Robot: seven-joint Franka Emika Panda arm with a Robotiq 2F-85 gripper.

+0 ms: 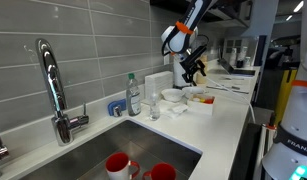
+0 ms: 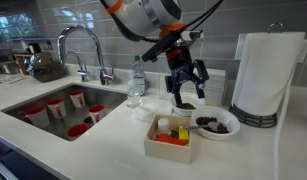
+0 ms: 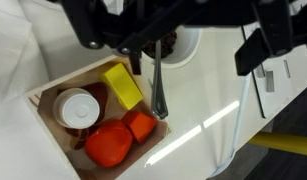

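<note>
My gripper hangs above the white bowls, its fingers apart. In the wrist view nothing shows held between its fingertips. A light wooden box stands on the counter in front of the bowls. It holds a yellow block, a red-orange block, a red rounded item and a white-topped round container. A grey spoon or utensil handle reaches from the bowl of dark pieces towards the box. The gripper is clear of the box.
A paper towel roll stands behind the bowls. White cloth or paper lies left of the box. A bottle stands near the sink, where several red cups sit. Counter in front of the box is bare.
</note>
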